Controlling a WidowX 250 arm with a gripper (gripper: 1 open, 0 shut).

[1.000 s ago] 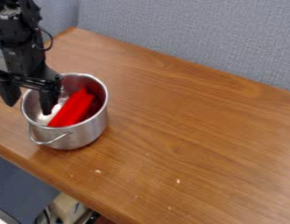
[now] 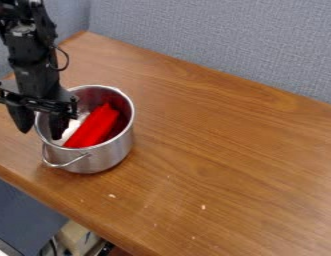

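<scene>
A silver metal pot (image 2: 108,153) with a wire handle sits at the left of the wooden table. Inside it lies a red elongated object (image 2: 96,127), with something white partly visible beside it. My black gripper (image 2: 42,118) is at the pot's left side, its fingers reaching down at the rim and over the white item. Whether it holds anything is hidden.
The wooden table (image 2: 228,165) is clear to the right and behind the pot. A grey wall (image 2: 208,45) stands at the back. The table's near left edge runs below the pot, with cables beyond it.
My gripper has moved slightly rightward along the pot's left side. The pot has shifted a little to the right, with the red object in it.
</scene>
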